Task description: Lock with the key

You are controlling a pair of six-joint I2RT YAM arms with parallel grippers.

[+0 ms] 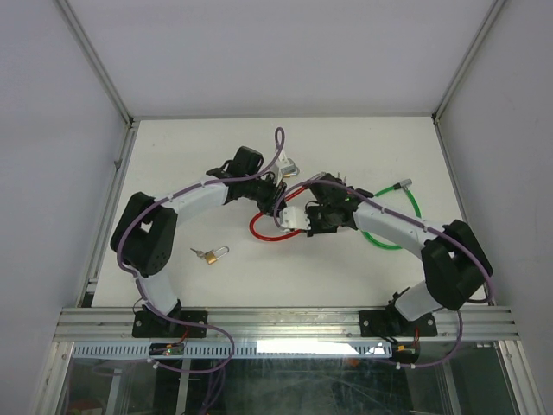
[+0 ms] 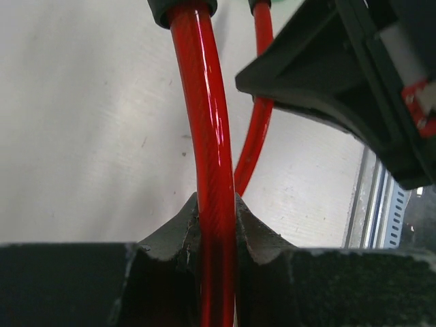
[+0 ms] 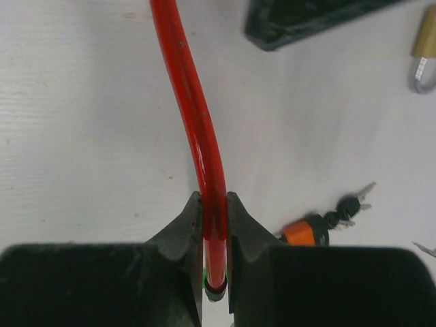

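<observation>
A red cable lock (image 1: 275,238) forms a loop between the two arms over the middle of the table. My left gripper is shut on one red length, whose black end piece is at the top of the left wrist view. My right gripper is shut on a red length too, with a dark end piece below its fingertips. In the top view both grippers are close together, so their fingertips are partly hidden. Keys (image 3: 351,208) lie on the table in the right wrist view, slightly blurred.
A padlock with a key (image 1: 212,255) lies front left, another padlock (image 1: 290,169) at the back. A green cable lock (image 1: 384,245) lies at the right. The front middle of the table is clear.
</observation>
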